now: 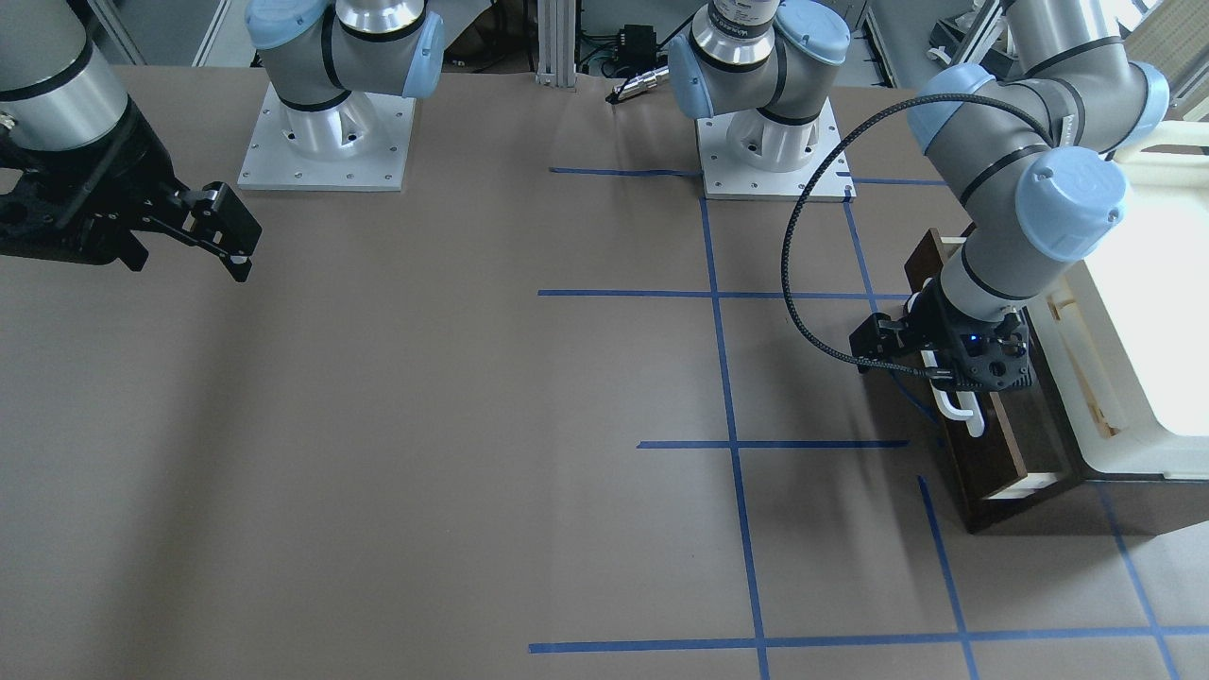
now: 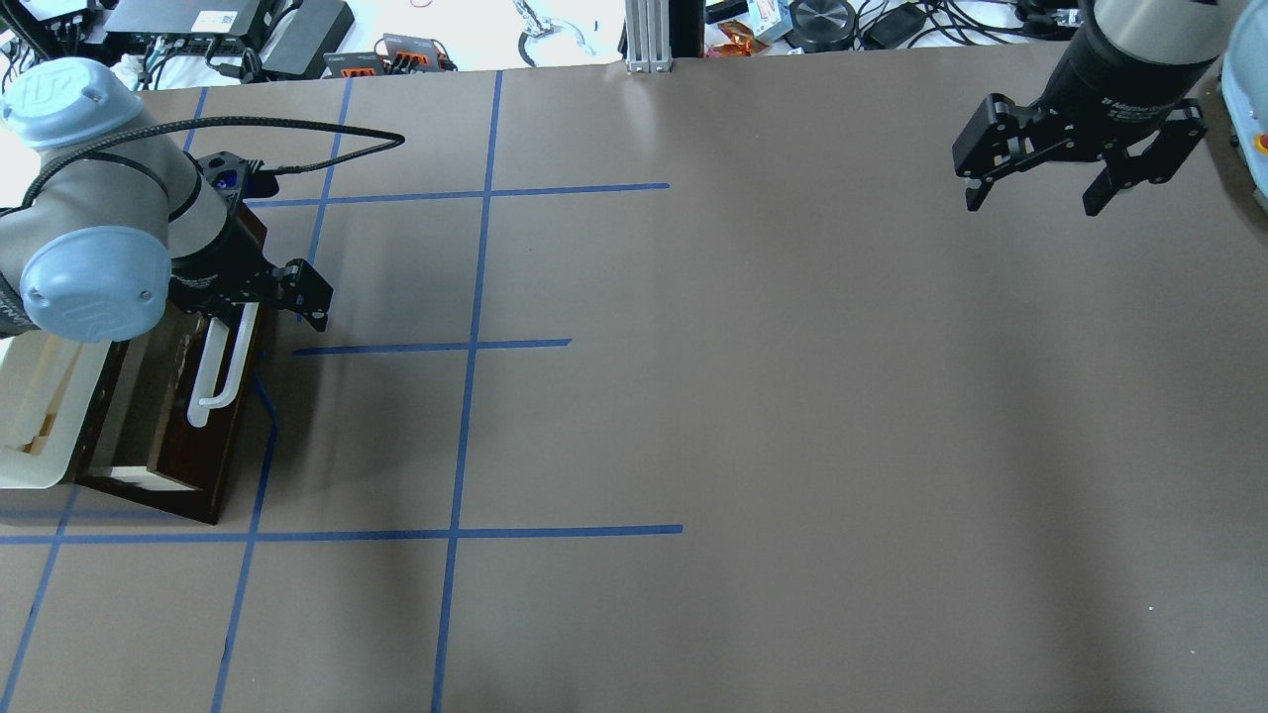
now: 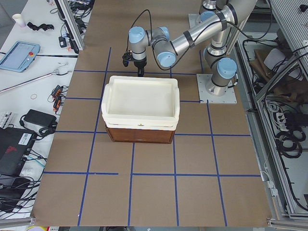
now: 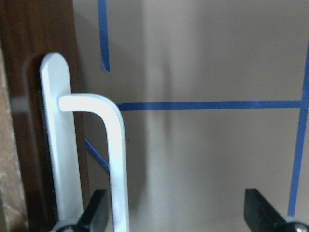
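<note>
A dark wooden cabinet [image 1: 980, 453] with a partly pulled-out drawer carries a white bar handle [image 1: 958, 410] on its front, also large in the left wrist view [image 4: 116, 154]. My gripper hangs over that handle, its two black fingers wide apart with the handle near the left finger. In the top view the gripper body covers the handle's far end. Whether anything touches the handle cannot be told. A white tray [image 3: 141, 98] sits on top of the cabinet.
Other arms stand at the back [image 1: 771, 153] and at the front view's left, where a second black gripper [image 1: 193, 227] hangs. The floor with blue tape lines is clear in front of the drawer.
</note>
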